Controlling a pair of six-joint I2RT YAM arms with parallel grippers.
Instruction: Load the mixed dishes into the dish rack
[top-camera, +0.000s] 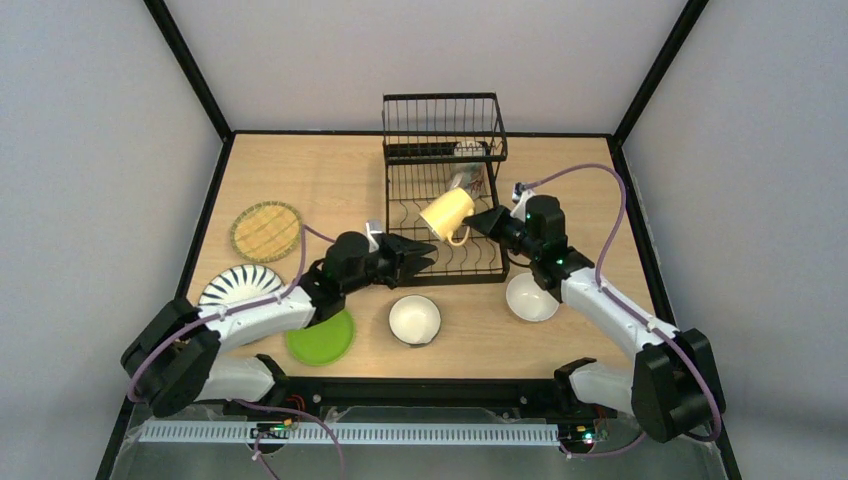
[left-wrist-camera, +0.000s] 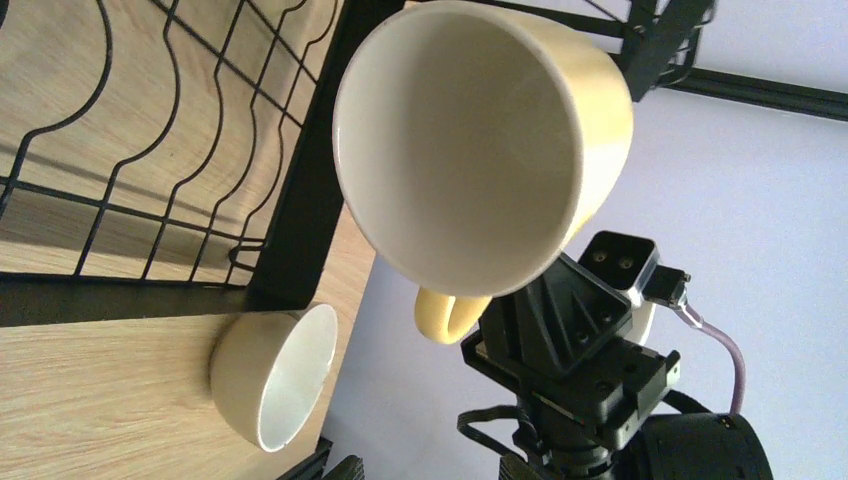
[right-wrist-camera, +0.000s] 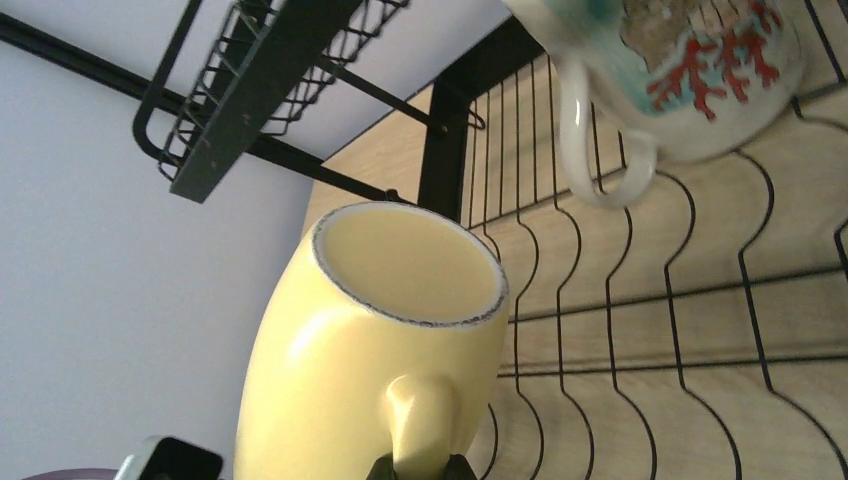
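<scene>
My right gripper (top-camera: 470, 218) is shut on the handle of the yellow mug (top-camera: 447, 212), which it holds tilted above the black dish rack (top-camera: 445, 279). In the right wrist view the mug's base (right-wrist-camera: 412, 262) is toward the camera, and its handle runs down between the fingertips. The left wrist view looks into the white inside of the mug (left-wrist-camera: 455, 150). Left of the mug, apart from it, my left gripper (top-camera: 433, 256) has its fingertips (left-wrist-camera: 347, 469) spread with nothing between them. A mug with a red coral pattern (right-wrist-camera: 700, 80) lies in the rack.
Two white bowls (top-camera: 415, 319) (top-camera: 532, 298) stand in front of the rack. At left lie a woven round plate (top-camera: 267, 231), a striped plate (top-camera: 238, 284) and a green plate (top-camera: 322, 340), the latter two partly under my left arm. The rack's upper basket (top-camera: 443, 98) rises at the back.
</scene>
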